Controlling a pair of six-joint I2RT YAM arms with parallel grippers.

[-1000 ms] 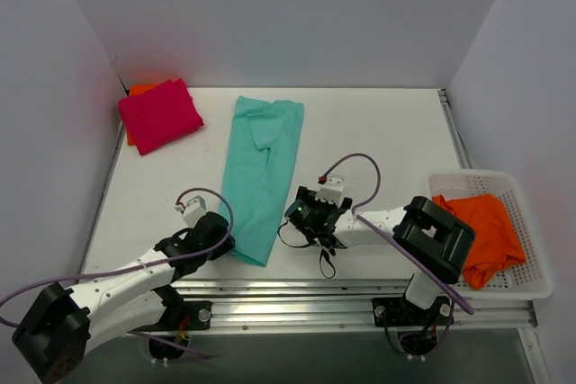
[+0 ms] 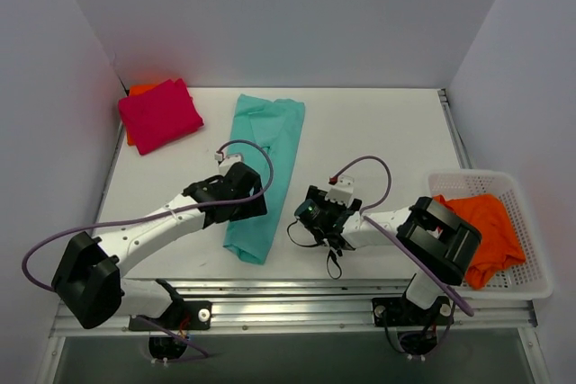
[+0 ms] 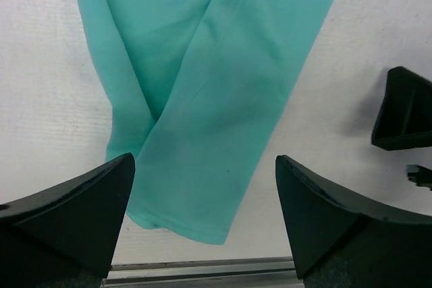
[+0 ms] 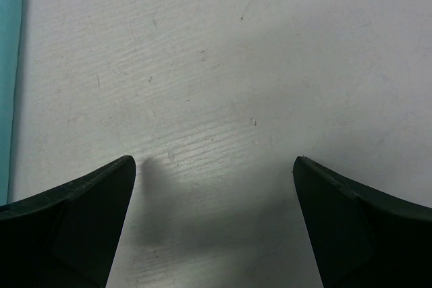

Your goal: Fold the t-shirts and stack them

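Note:
A teal t-shirt point(image 2: 270, 132) lies as a long strip down the middle of the table, its near end toward the front edge. My left gripper hangs open above it, the cloth between and below its fingers. My right gripper is open over bare table to the right of the teal shirt, whose edge point(image 4: 8, 65) shows at the left of the right wrist view. A folded pink t-shirt point(image 2: 160, 114) lies at the back left on top of an orange one point(image 2: 135, 90).
A white basket point(image 2: 531, 276) with crumpled orange cloth point(image 2: 486, 231) stands at the front right. The table point(image 2: 378, 128) is otherwise clear at the back right and left of the teal shirt. Walls enclose the sides and back.
My left arm has risen from the teal shirt's near end and moved back and to the right over it. The right arm has shifted only slightly to the right.

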